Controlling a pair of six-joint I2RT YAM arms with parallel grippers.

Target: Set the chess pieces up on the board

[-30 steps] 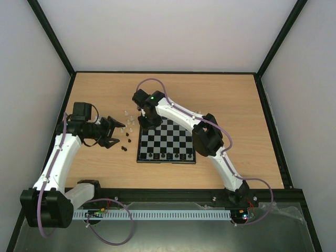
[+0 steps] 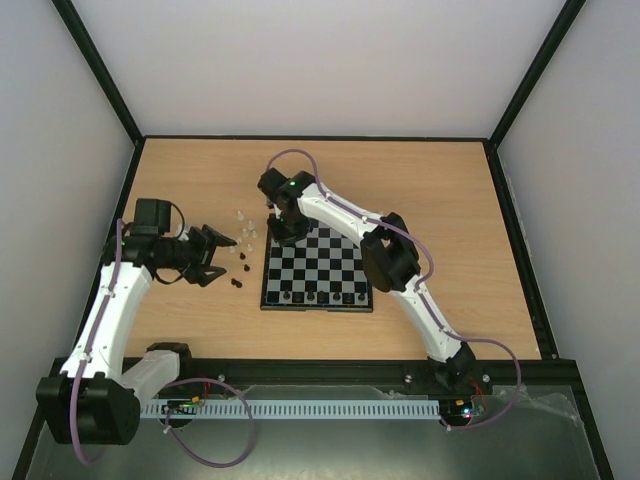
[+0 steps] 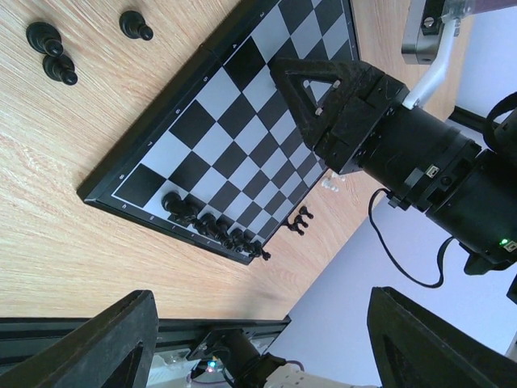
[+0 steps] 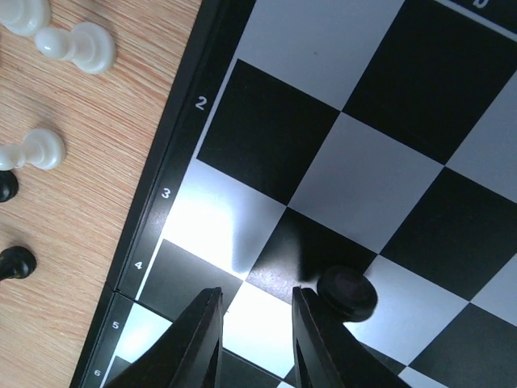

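The checkered board (image 2: 318, 262) lies mid-table, with several black pieces (image 3: 178, 204) in a row along its near edge. Over its left side, my right gripper is partly open, with bare squares showing between its fingers. A black piece (image 4: 349, 293) is on the board beside the right-hand finger, which covers part of it; whether it stands or lies I cannot tell. White pawns (image 4: 42, 149) and black pawns (image 3: 136, 24) lie loose left of the board. My left gripper (image 2: 228, 256) is open above the table there, nothing between its fingers.
Beyond the board's far side in the left wrist view are more black pieces (image 3: 299, 220) and small white pieces (image 3: 329, 184). My right arm (image 2: 340, 215) crosses over the board's upper right corner. The table's right side is bare wood.
In the top view my right gripper has shifted slightly to the right. The left arm is nearly where it was, and the row of black pieces looks the same.
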